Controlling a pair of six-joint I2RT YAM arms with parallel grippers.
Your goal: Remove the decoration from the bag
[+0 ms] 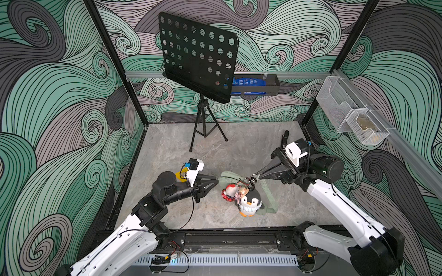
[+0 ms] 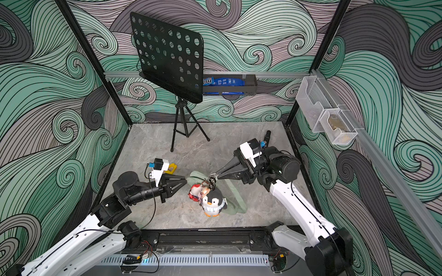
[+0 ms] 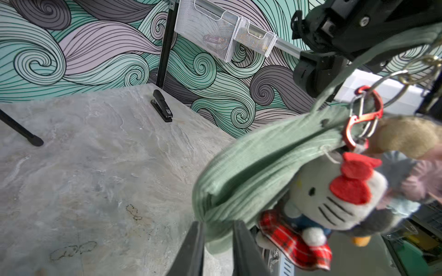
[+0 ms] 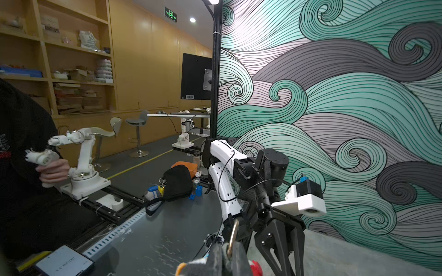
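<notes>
My right gripper is shut on a metal ring, from which the decorations hang. These are a penguin plush, a Hello Kitty plush with a red bow, and pinkish and beige soft pieces partly hidden behind it. A red carabiner is by the pale green cloth of the bag, close to the metal chain. Ring and cloth are still joined. Left of the cloth, my left gripper stands part open, with nothing between its fingers.
A black music stand rises at the back left. Behind the right arm lies a black stapler. A yellow object sits beyond the left arm. The middle of the grey tabletop is clear.
</notes>
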